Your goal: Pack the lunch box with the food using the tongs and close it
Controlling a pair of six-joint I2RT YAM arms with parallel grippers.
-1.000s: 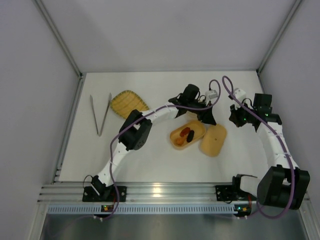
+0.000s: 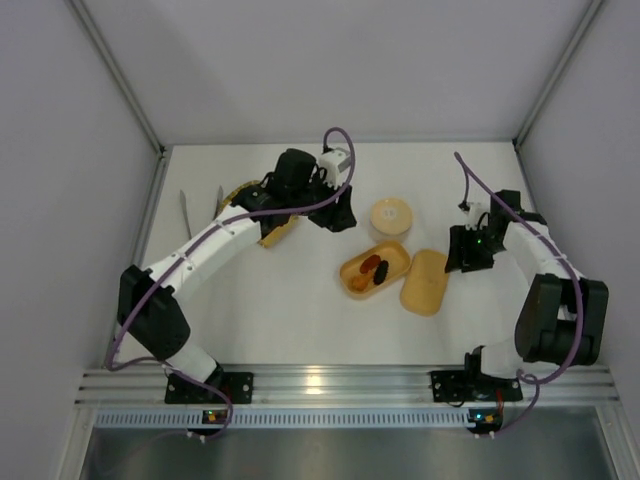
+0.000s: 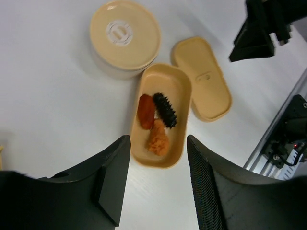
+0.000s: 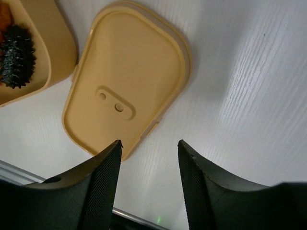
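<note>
An open tan lunch box (image 2: 346,281) holds a reddish piece (image 3: 146,111), a black ridged piece (image 3: 164,109) and an orange-brown fried piece (image 3: 158,138). Its flat tan lid (image 2: 425,282) lies on the table beside it, to the right. Behind the box stands a round container with a pale lid (image 2: 391,216). My left gripper (image 2: 347,215) is above the table, left of that container; its fingers (image 3: 114,167) are apart with nothing between. Close to the lid's right edge is my right gripper (image 2: 452,262), its fingers (image 4: 108,163) apart and empty.
At the left, tongs (image 2: 187,215) lie on the table, and a woven tan basket (image 2: 280,231) is partly covered by my left arm. The front middle of the table (image 2: 290,325) is clear.
My left gripper has moved left, away from the lid and the round container, uncovering the container. The right gripper has shifted slightly left and forward, to the lid's edge. Box and lid have stayed put.
</note>
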